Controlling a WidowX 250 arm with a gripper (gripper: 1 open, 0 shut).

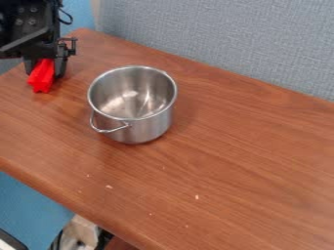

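Observation:
At the far left, my black gripper point(45, 61) reaches down to the tabletop and is shut on a red object point(41, 80), which sits low at the wood surface; its exact shape is partly hidden by the fingers. A steel pot point(132, 117) with wire side handles stands to the right of the gripper, apart from it.
The wooden table point(241, 166) is clear to the right and in front of the pot. A grey textured wall point(235, 39) runs along the back edge. The table's front-left edge drops away over a blue area.

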